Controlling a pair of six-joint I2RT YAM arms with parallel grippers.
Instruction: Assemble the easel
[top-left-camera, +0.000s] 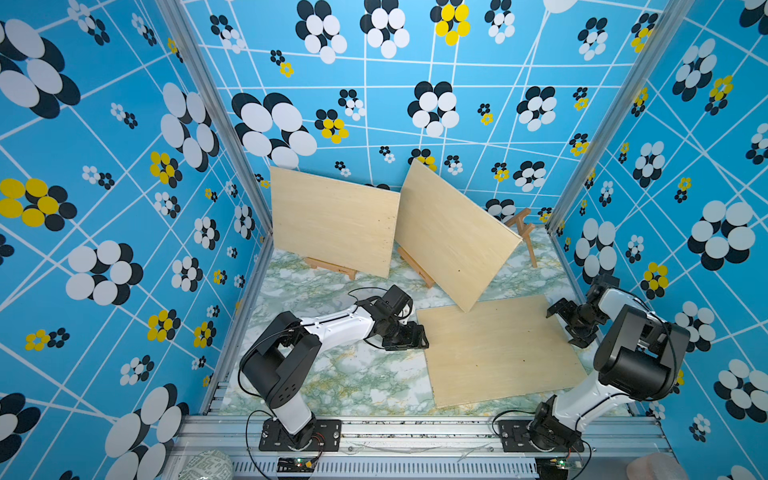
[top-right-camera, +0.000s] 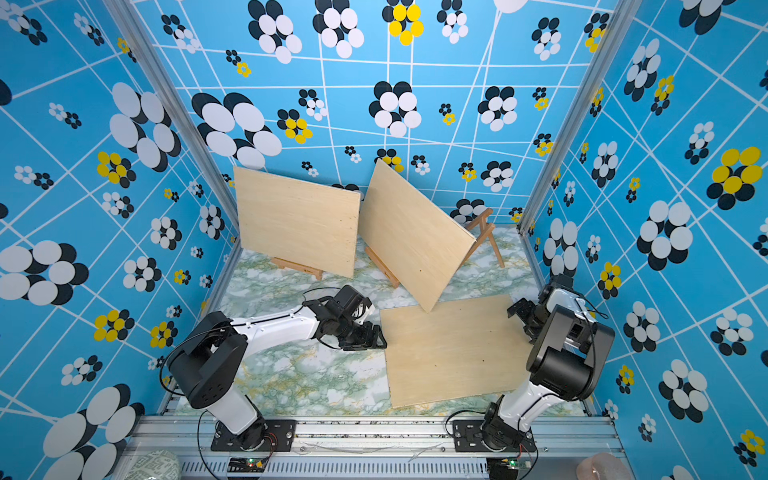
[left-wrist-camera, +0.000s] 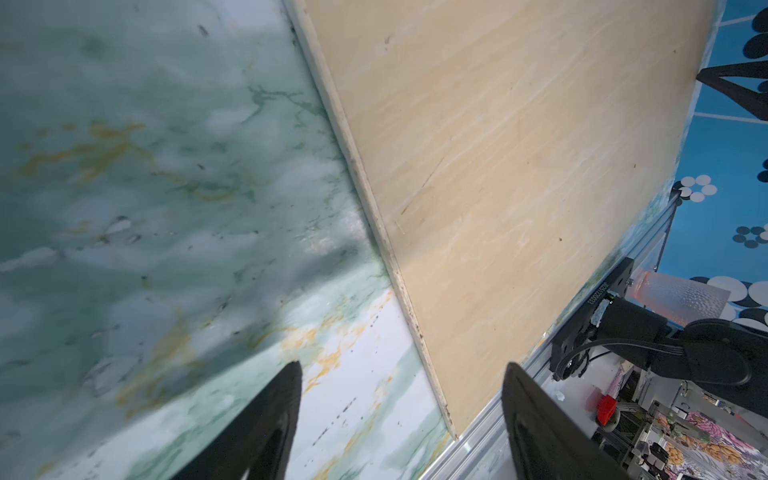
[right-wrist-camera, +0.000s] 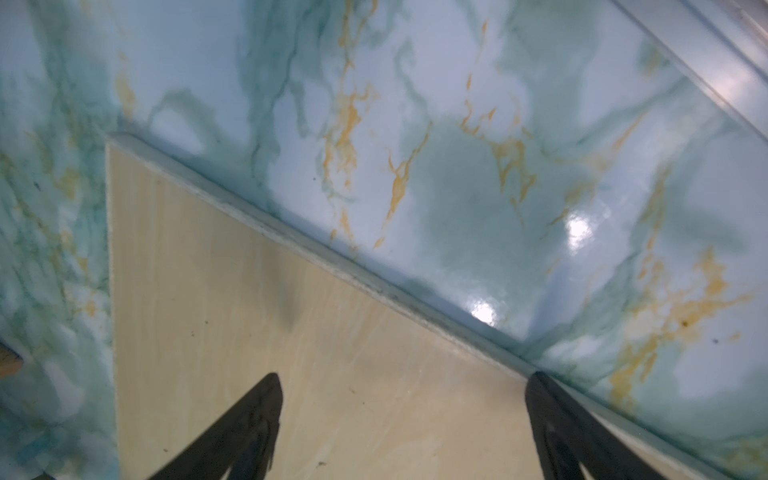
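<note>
A flat plywood board (top-left-camera: 500, 356) lies on the marble floor at front right. My left gripper is at its left edge, its two fingers spread either side of that edge with nothing held. My right gripper stands open over the board's opposite edge, near a corner. Behind, two more boards, the left board (top-left-camera: 332, 216) and the tilted middle board (top-left-camera: 448, 236), lean upright on wooden stands (top-left-camera: 416, 265). A wooden easel frame (top-left-camera: 529, 240) shows at the back right, partly behind the middle board.
The marble floor (top-left-camera: 320, 376) is clear at front left. A metal rail (top-left-camera: 384, 424) runs along the front under both arm bases, and patterned walls close in the sides and back. The middle board's low corner reaches close to the flat board's back edge.
</note>
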